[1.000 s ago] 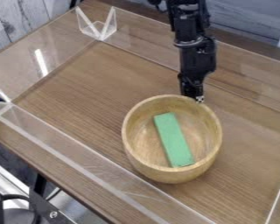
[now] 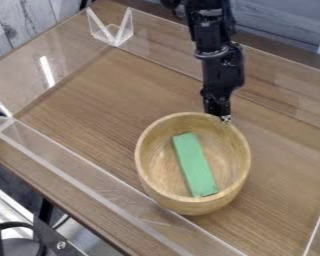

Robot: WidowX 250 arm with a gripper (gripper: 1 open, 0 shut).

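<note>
A round tan wooden-looking bowl [image 2: 227, 180] sits on the lower middle of the wooden table, a long green block [image 2: 192, 163] lying inside it. My gripper [image 2: 220, 118] hangs at the bowl's back rim, on the right of its middle, at the end of the black arm. It looks shut, with nothing visible between its fingers, though the tips are small in this view.
The table [image 2: 89, 100] is largely clear to the left and right. A clear, V-shaped plastic piece [image 2: 109, 30] stands at the back left. Cables show at the lower left, beyond the table's edge.
The bowl, with the green block in it, has shifted slightly left and down in view. The gripper has moved slightly left.
</note>
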